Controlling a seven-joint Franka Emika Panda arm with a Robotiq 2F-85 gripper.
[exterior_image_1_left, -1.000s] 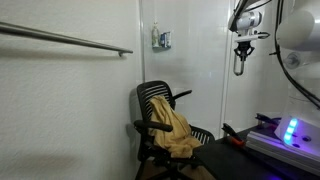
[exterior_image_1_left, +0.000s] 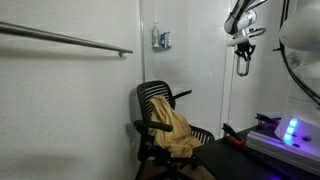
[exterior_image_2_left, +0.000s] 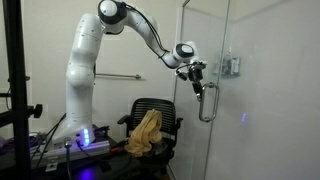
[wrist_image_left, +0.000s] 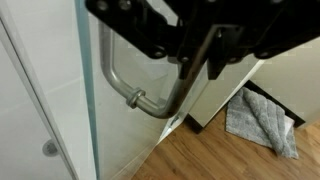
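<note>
A metal loop handle (exterior_image_2_left: 208, 104) is fixed to a clear glass door (exterior_image_2_left: 237, 120). My gripper (exterior_image_2_left: 198, 87) is at the handle's upper part, shut on its bar. From the other side, the handle (exterior_image_1_left: 243, 66) hangs just below the gripper (exterior_image_1_left: 243, 46) at the upper right. In the wrist view the bar of the handle (wrist_image_left: 117, 78) runs up between the dark fingers; the fingertips partly hide the contact. The greenish glass edge (wrist_image_left: 86, 90) stands left of the handle.
A black office chair (exterior_image_1_left: 143, 103) with a tan cloth (exterior_image_1_left: 174, 128) stands near the wall. A long rail (exterior_image_1_left: 70, 40) and small bottles (exterior_image_1_left: 160, 38) are on the walls. A grey mat (wrist_image_left: 262, 122) lies on the wooden floor.
In exterior view 1 the handle and the gripper on it have shifted slightly, the handle a little to the right. The chair and cloth have stayed put.
</note>
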